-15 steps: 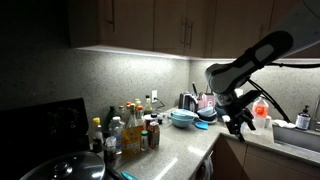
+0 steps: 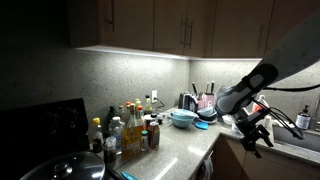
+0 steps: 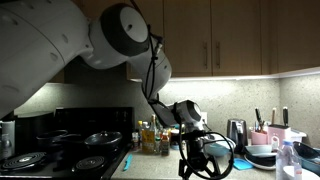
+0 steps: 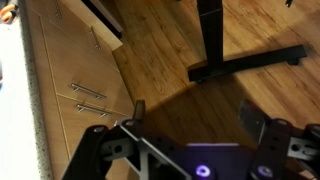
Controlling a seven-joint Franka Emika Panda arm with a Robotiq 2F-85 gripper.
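My gripper is open in the wrist view, its fingers spread wide with nothing between them. Below it is the wooden floor [image 4: 165,70], with no object within reach of the fingertips. Exterior view 1 has the gripper [image 2: 264,147] at the right, low and in front of the cabinet fronts by the sink counter. From exterior view 2 the gripper [image 3: 206,172] appears near the bottom edge, partly confused with the dark cables.
Bottles [image 2: 132,130] crowd the counter by the stove [image 3: 70,150]. Blue bowls [image 2: 183,117], a toaster [image 3: 237,133] and a knife holder [image 3: 279,133] stand toward the corner. Drawer fronts [image 4: 70,75] line the wrist view's left; a dark stand base [image 4: 250,63] rests on the floor.
In exterior view 1 the arm has swung right and the gripper has gone right and lower. The counter items have stayed in place.
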